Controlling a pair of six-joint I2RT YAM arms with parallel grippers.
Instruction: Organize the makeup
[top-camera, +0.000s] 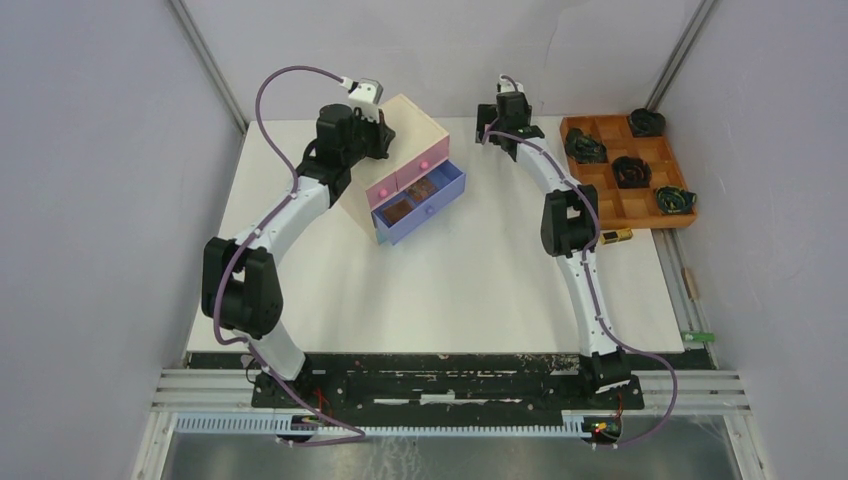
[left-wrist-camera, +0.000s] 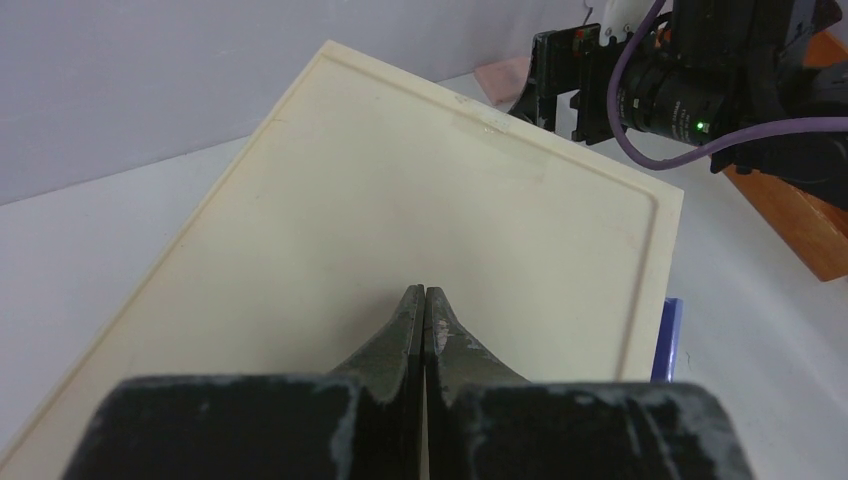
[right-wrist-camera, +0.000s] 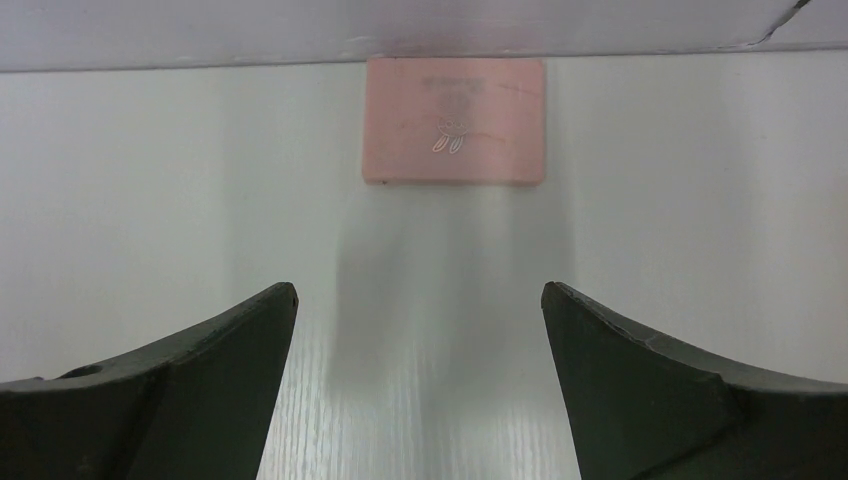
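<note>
A cream-topped box (top-camera: 410, 130) with pink drawers (top-camera: 421, 166) and an opened blue drawer (top-camera: 432, 205) holding brown items stands at the back centre-left. My left gripper is shut at its cream top, with no item visible between the fingertips. My right gripper (top-camera: 497, 115) is open at the back of the table, right of the box. In the right wrist view a pink flat case (right-wrist-camera: 453, 120) with a rabbit mark lies against the back wall, beyond the open fingertips, with nothing between them.
A wooden sectioned tray (top-camera: 640, 210) with dark items stands on the right, a small yellow object (top-camera: 616, 235) below it. The front middle of the table is clear. Walls border the back and sides.
</note>
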